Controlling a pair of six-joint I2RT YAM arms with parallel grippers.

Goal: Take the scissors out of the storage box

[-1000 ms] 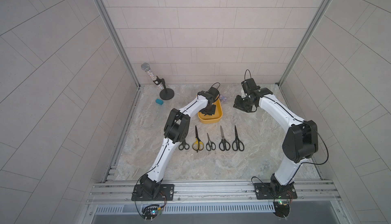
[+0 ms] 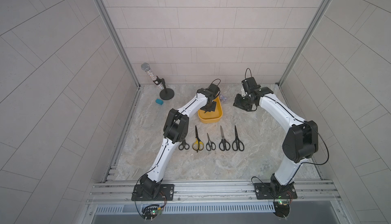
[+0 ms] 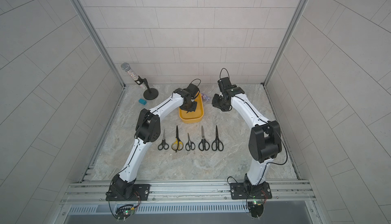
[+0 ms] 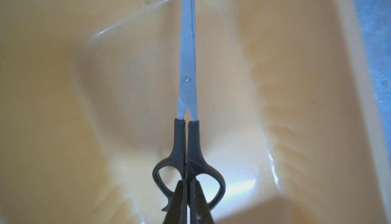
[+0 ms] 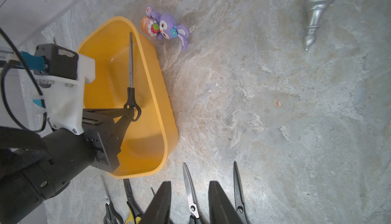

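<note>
A pair of scissors (image 4: pixel 187 61) with long silver blades and black handles fills the middle of the left wrist view. My left gripper is shut on its handles, between the two finger loops. In the right wrist view these scissors (image 5: pixel 130 73) are still within the walls of the yellow storage box (image 5: pixel 156 101); whether they touch its floor I cannot tell. To the right of the box, my right gripper hangs over the table, its fingers apart and empty.
Several scissors lie in a row in front of the box, including a yellow-handled pair (image 2: pixel 198 142). A purple figurine (image 5: pixel 167 26) stands close by the box's far right side. A microphone stand (image 2: pixel 166 93) and a blue block (image 2: pixel 158 101) are at the left. Table right of the box is mostly free.
The right arm has shifted very slightly; the row of scissors has stayed put.
</note>
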